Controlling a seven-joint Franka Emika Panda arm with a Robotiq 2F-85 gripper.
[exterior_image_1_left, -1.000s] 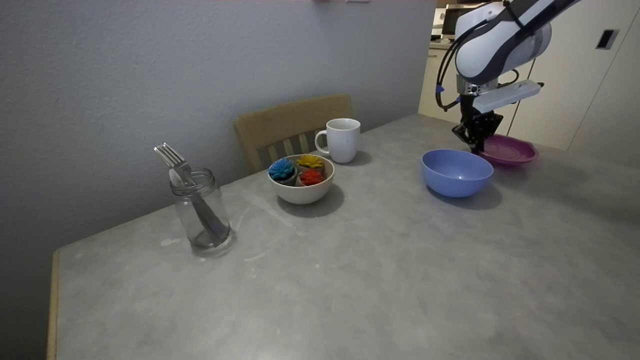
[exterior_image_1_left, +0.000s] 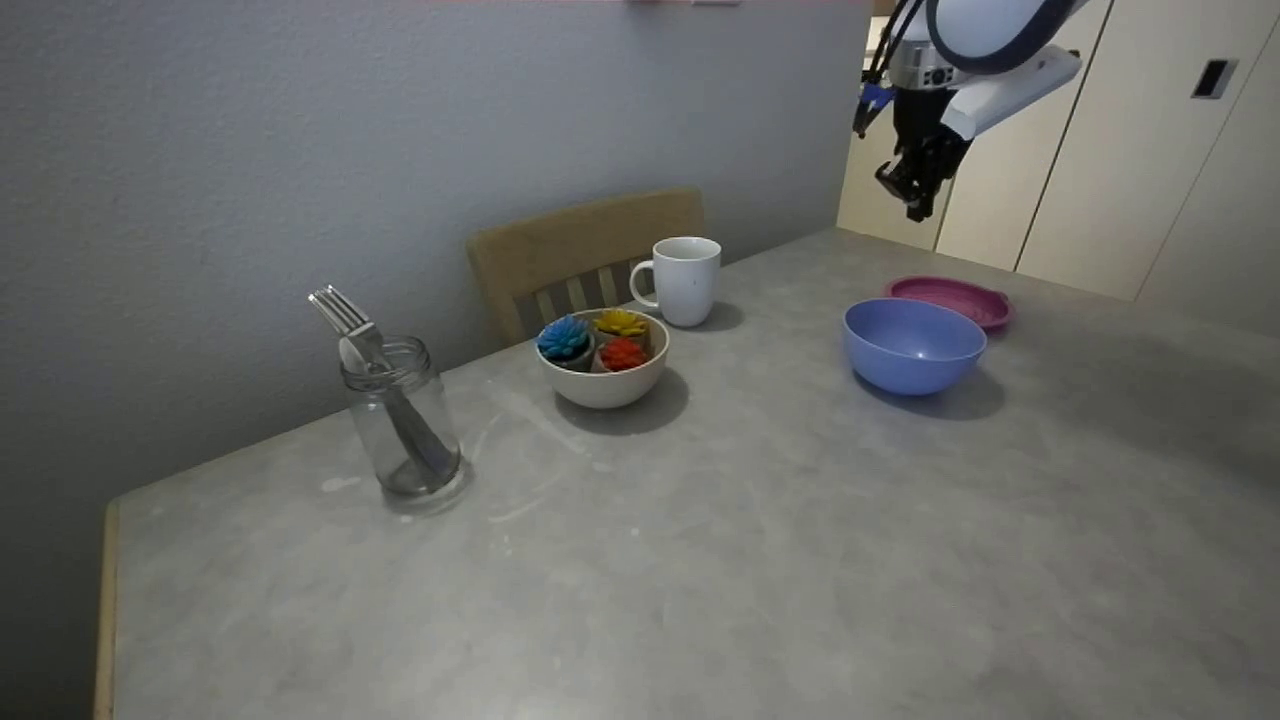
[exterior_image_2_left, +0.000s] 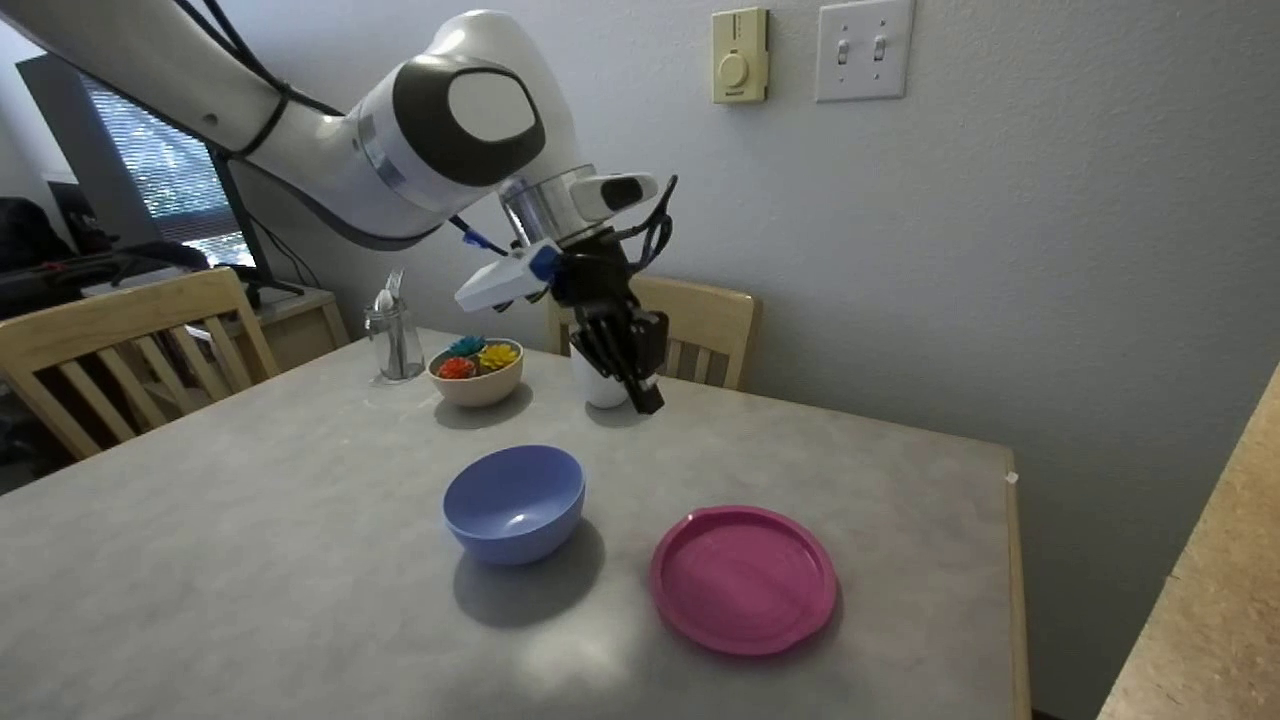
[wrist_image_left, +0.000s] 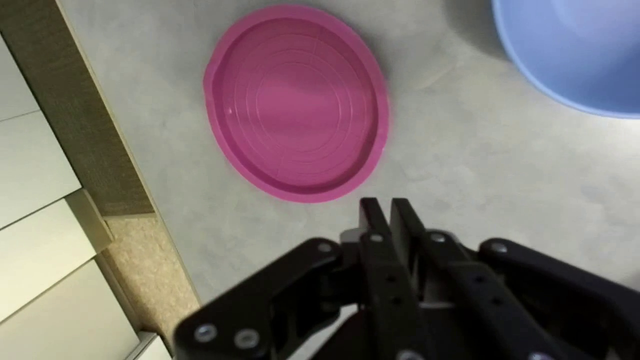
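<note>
A pink plate (wrist_image_left: 297, 108) lies flat on the table, beyond my fingertips in the wrist view. To its right there, a blue bowl (wrist_image_left: 585, 54) is cut off by the frame edge. Above the table in exterior view 1 hangs my gripper (exterior_image_1_left: 914, 206), clear of both dishes. Its two dark fingers (wrist_image_left: 375, 234) are almost together, a narrow gap between them, and I see nothing held there. Exterior view 2 has the gripper (exterior_image_2_left: 648, 394) in front of a white mug (exterior_image_2_left: 596, 382), partly hiding it, with the plate (exterior_image_2_left: 744, 578) nearer the camera.
Along the wall side stand the white mug (exterior_image_1_left: 690, 282), a cream bowl (exterior_image_1_left: 609, 386) of coloured succulents, and a glass jar (exterior_image_1_left: 402, 432) with cutlery. A wooden chair (exterior_image_1_left: 582, 234) backs onto that edge. The table's middle and front are bare in exterior view 1.
My gripper has risen from beside the plate to well above the table. In exterior view 1 the plate has shifted left, now partly behind the blue bowl. The other items stayed put.
</note>
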